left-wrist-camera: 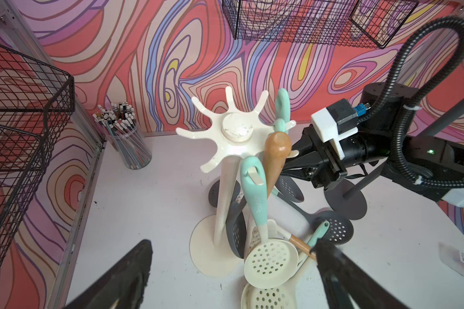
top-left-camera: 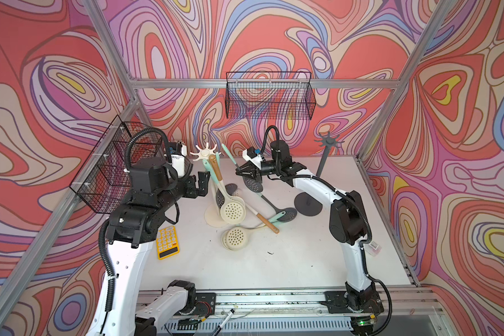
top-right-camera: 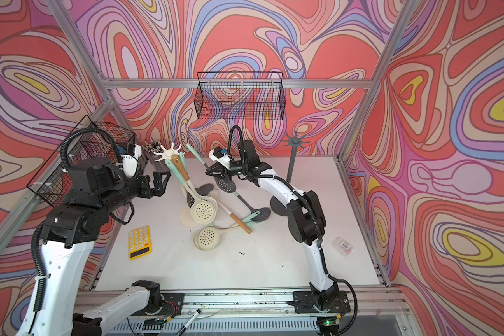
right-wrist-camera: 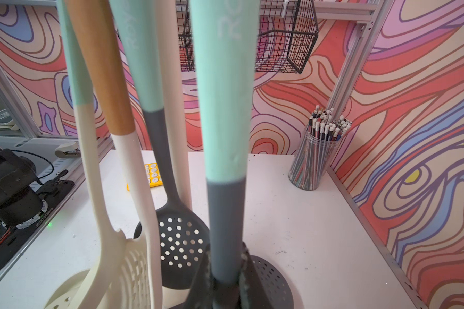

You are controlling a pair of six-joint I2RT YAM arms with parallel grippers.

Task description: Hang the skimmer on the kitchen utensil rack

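Observation:
A cream rack (left-wrist-camera: 237, 126) with curved hooks stands upright on a round base; several utensils hang from it, among them a cream skimmer (left-wrist-camera: 270, 262) with a mint handle and a dark skimmer (right-wrist-camera: 183, 242). My right gripper (top-left-camera: 239, 169) is shut on the grey shaft of another skimmer (right-wrist-camera: 226, 216), mint-handled, held upright just right of the rack. Its dark perforated head (top-left-camera: 253, 183) hangs below the fingers. To the rack's left, my left gripper (top-left-camera: 197, 184) is open, the space between its fingers empty; its blurred fingers (left-wrist-camera: 123, 275) show low in the left wrist view.
Loose skimmers (top-left-camera: 236, 238) and a dark one (top-left-camera: 285, 214) lie on the table before the rack. A second, grey rack (top-left-camera: 322, 159) stands at right. A pencil cup (left-wrist-camera: 131, 146), wire baskets (top-left-camera: 270, 100) and a yellow calculator (top-left-camera: 167, 242) are around.

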